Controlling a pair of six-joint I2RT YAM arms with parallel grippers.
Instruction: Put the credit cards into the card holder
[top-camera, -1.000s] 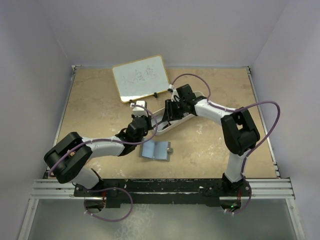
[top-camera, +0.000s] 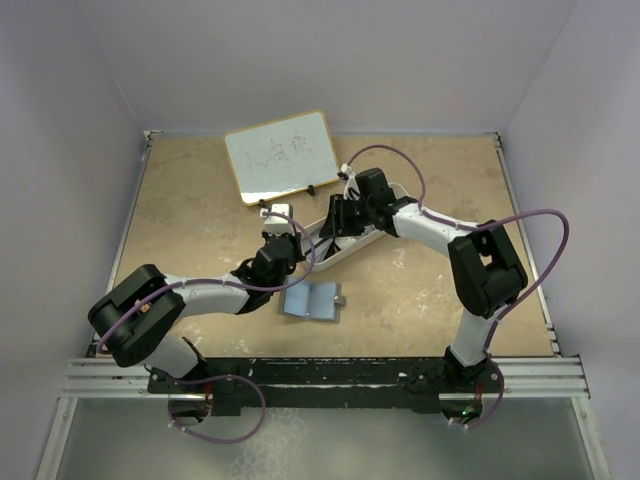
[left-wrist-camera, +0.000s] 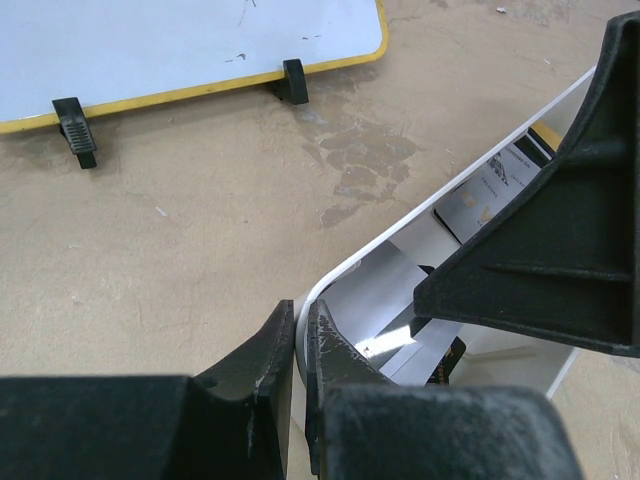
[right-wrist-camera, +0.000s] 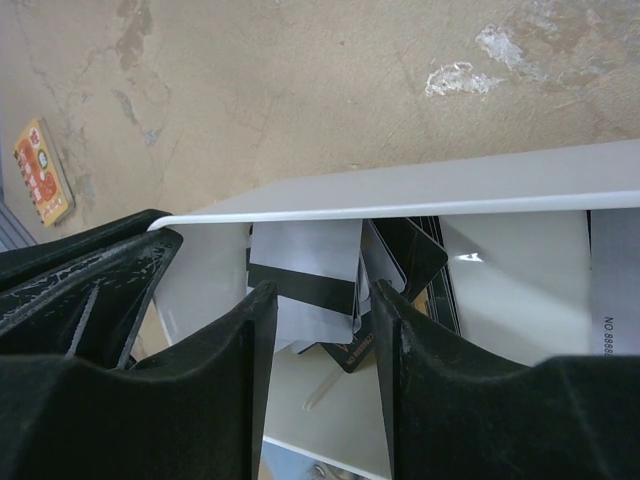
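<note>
A white tray (top-camera: 390, 240) holds a loose pile of cards (right-wrist-camera: 305, 275); more cards (left-wrist-camera: 489, 190) lie further along it. My left gripper is shut on the tray's thin rim at its left end. My right gripper hangs over the pile inside the tray, part open, its fingertips either side of a silver card with a dark stripe; whether they touch it I cannot tell. The blue card holder (top-camera: 310, 300) lies open on the table just below the tray in the top view.
A whiteboard (top-camera: 281, 155) with clips lies behind the tray. The table is clear at left and at front right.
My right arm has shifted slightly to the right in the top view, its gripper staying over the tray. My left arm looks unchanged.
</note>
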